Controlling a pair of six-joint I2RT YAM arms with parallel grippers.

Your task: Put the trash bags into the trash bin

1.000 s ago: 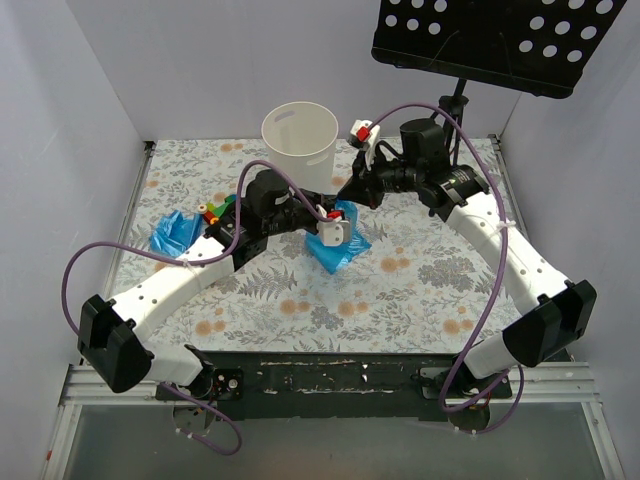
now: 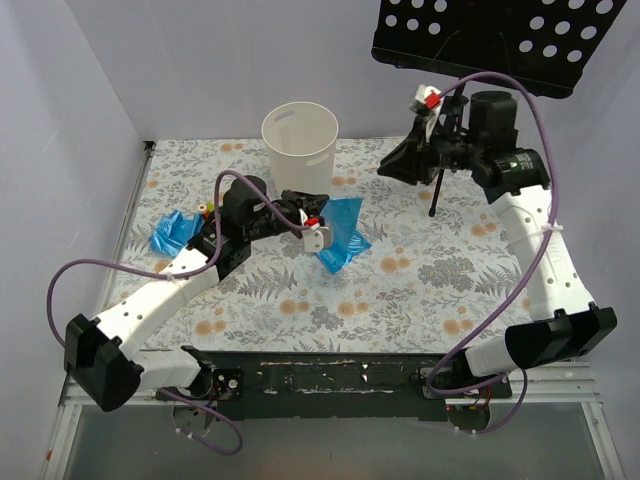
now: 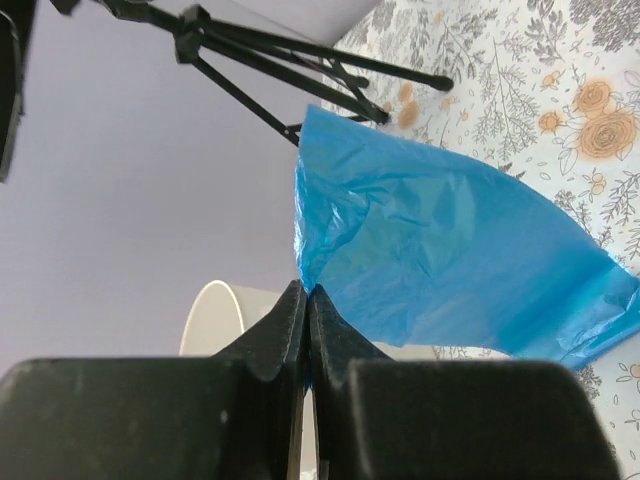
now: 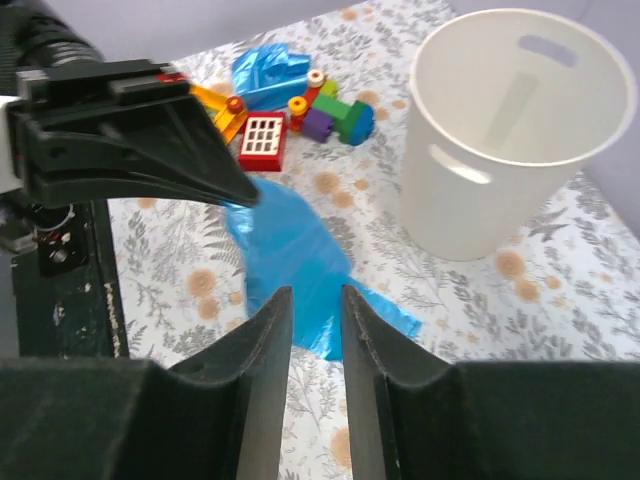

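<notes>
A blue trash bag [image 2: 346, 236] hangs from the tips of my left gripper, which is shut on its thin edge. The bag spreads out beyond those tips in the left wrist view; whether its lower edge touches the table is unclear. Right of it, my right gripper is part open and empty, apart from the bag. The white trash bin [image 2: 300, 165] stands upright just behind the left gripper, and what lies inside cannot be made out. Another blue bag [image 2: 174, 234] lies crumpled on the table's left side, partly behind the left arm.
Colourful toy blocks [image 4: 325, 112] lie close to the crumpled bag. A black music stand [image 2: 490, 40] rises at the back right, near the right arm. The table's front right is clear.
My right gripper has let go of the bag and moved right and back, away from it. The left gripper has shifted slightly left, still with the bag, which now hangs more spread out.
</notes>
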